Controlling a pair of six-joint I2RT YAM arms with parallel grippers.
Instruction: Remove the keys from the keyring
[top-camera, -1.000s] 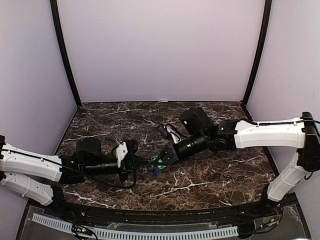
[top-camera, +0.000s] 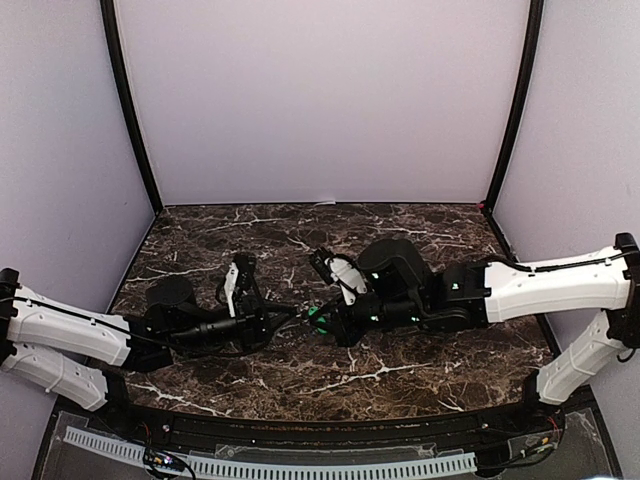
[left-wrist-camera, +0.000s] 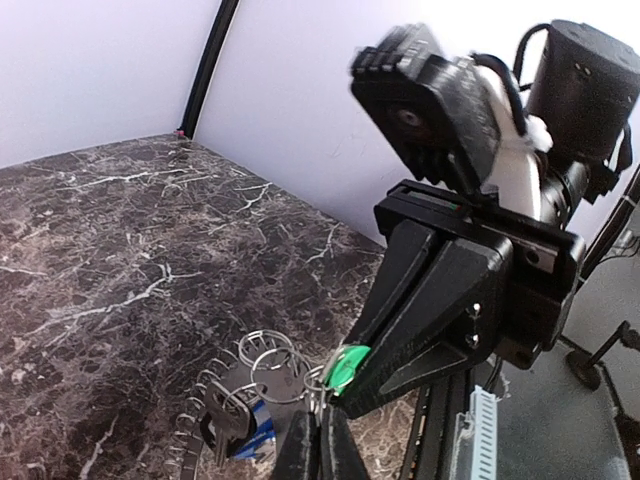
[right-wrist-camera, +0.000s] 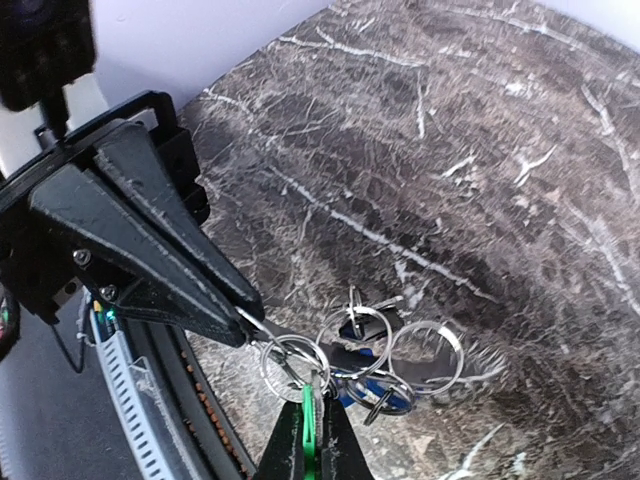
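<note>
A bunch of linked metal rings hangs between my two grippers, above the table. My right gripper is shut on a green key, whose green part shows between its fingers. In the left wrist view that green key pokes out at the right fingertips. My left gripper is shut at the rings, with a thin metal piece at its tips, seen in the right wrist view. A blue-headed key and dark, blurred keys dangle below the rings. From the top, little but green shows.
The dark marbled table is bare behind the arms and in front of them. A slotted white rail runs along the front edge. Pale walls stand at the back and sides. The two grippers are very close together.
Both grippers have rolled about their own axes, and the right hand sits slightly lower. The blue piece seen between them a second ago no longer shows from the top.
</note>
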